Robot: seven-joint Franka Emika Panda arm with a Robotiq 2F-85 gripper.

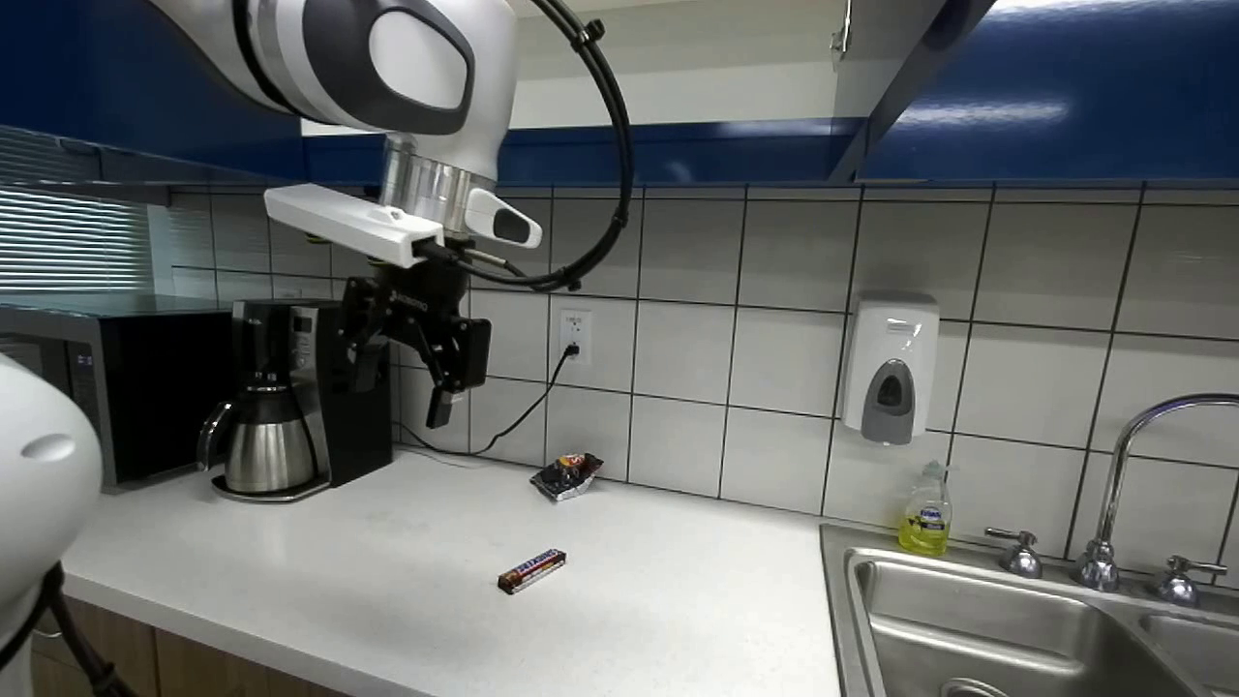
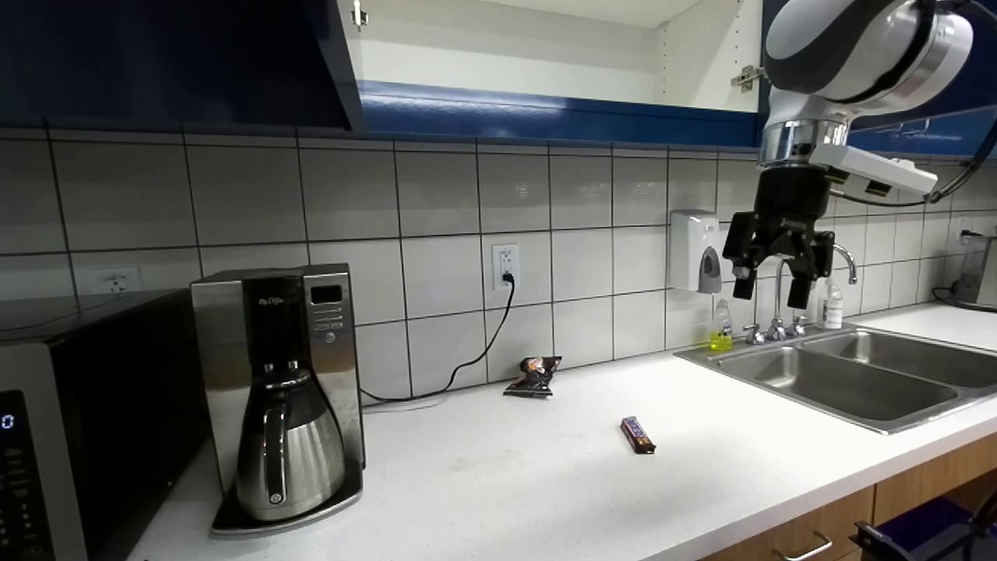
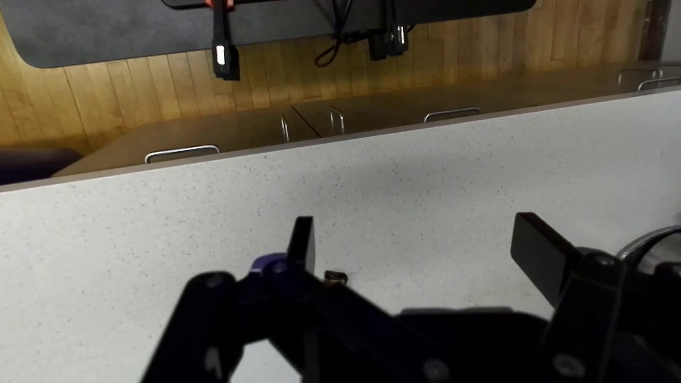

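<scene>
High above the counter, well clear of everything on it, hangs my gripper (image 2: pixel 772 288). Its two fingers stand wide apart in the wrist view, with nothing held between them. A candy bar in a dark wrapper (image 1: pixel 531 571) lies flat on the white counter (image 1: pixel 685 604). Against the tiled wall rests a dark, crumpled snack bag (image 2: pixel 534 377). Beside the left finger in the wrist view, a small dark end of a wrapped item (image 3: pixel 335 277) peeks out; most of it is hidden behind the gripper.
A coffee maker (image 2: pixel 280 393) and a microwave (image 2: pixel 93 421) occupy the counter's left end. The sink (image 1: pixel 999 592), with a yellow soap bottle (image 1: pixel 925 511) behind it, lies right. An open cabinet (image 2: pixel 523 56) hangs above. Much of the middle counter is bare.
</scene>
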